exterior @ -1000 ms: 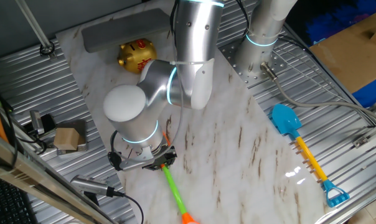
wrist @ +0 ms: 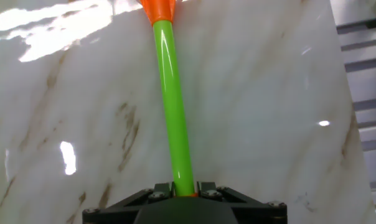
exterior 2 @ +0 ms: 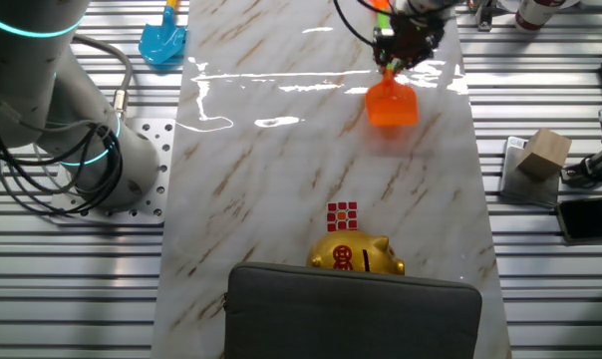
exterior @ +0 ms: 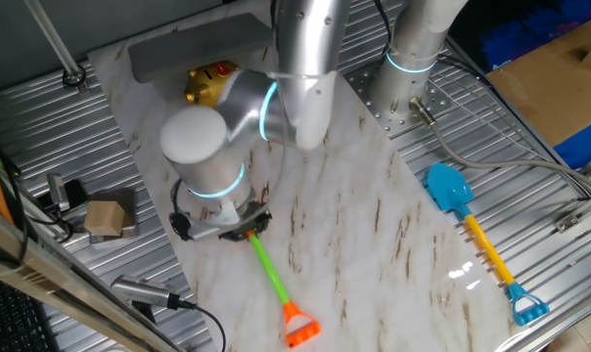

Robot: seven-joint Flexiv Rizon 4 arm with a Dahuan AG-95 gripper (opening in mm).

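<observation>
A toy shovel with a green shaft (wrist: 173,109), an orange grip (exterior: 300,325) and an orange blade (exterior 2: 392,104) is held by my gripper (exterior: 247,233). In the wrist view the fingers are shut on the shaft near its blade end, and the blade itself is hidden below the gripper. The grip points away, toward the table edge opposite the gold piggy bank (exterior 2: 357,253). Exterior view 2 shows the blade over the marble top; whether it touches is hard to tell.
Beside the piggy bank lies a red-faced puzzle cube (exterior 2: 342,216), with a dark grey case (exterior 2: 351,317) behind them. A blue and yellow shovel (exterior: 483,244) rests along the opposite side. A wooden block (exterior: 105,218) sits off the marble. The middle of the marble is clear.
In exterior view 1 the green shovel and gripper have shifted up and slightly left over the last second. The arm now covers part of the piggy bank.
</observation>
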